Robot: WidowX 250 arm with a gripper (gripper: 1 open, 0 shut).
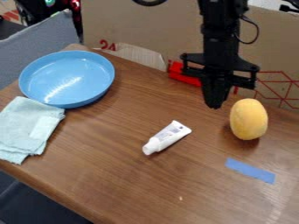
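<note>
My gripper (215, 98) hangs over the back right of the wooden table, shut, with nothing visible between its fingers. Just right of and below it, a yellow oval object (249, 119) rests on the table, apart from it. A white tube (166, 137) lies at the table's middle, and a strip of blue tape (250, 171) is stuck at the right.
A blue plate (66, 79) and a folded light cloth (24, 129) occupy the left. A red object (186, 71) at the back is partly behind the arm, before a cardboard panel (133, 33). The front middle is clear.
</note>
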